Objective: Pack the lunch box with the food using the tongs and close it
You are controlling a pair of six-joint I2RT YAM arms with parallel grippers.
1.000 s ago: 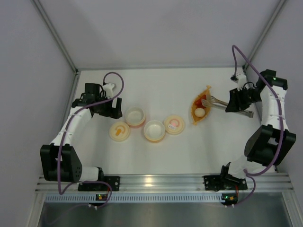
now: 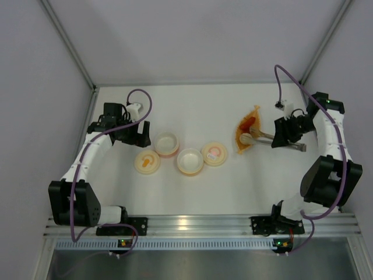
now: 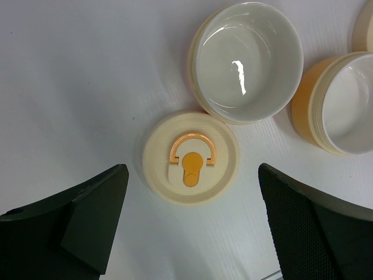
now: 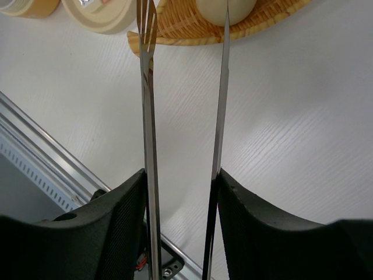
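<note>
In the top view my right gripper (image 2: 282, 134) carries a long metal utensil along each finger, spread apart. One is a fork (image 4: 147, 41); the other, its metal strip (image 4: 218, 116) seen nearly edge-on, cannot be named. Their far ends reach over the orange woven basket (image 4: 180, 39), in which lie a pale egg-like ball (image 4: 218, 9) and something red (image 2: 249, 123). The second utensil's end overlaps the ball; contact cannot be told. My left gripper stands open above a cream lid (image 3: 218, 181) with an orange handle. Two empty white bowls, one pinkish (image 2: 167, 144) and one yellowish (image 2: 190, 162), sit mid-table.
A second lid (image 2: 214, 153) with a pink patch lies between the yellowish bowl and the basket. The bowls and lids stand close together. Behind them and in front of the basket, the white table (image 2: 192, 105) is clear.
My right gripper has moved left and slightly downward in the view, bringing the utensil ends further over the basket; they now cover part of the pale ball. The left arm stays still.
</note>
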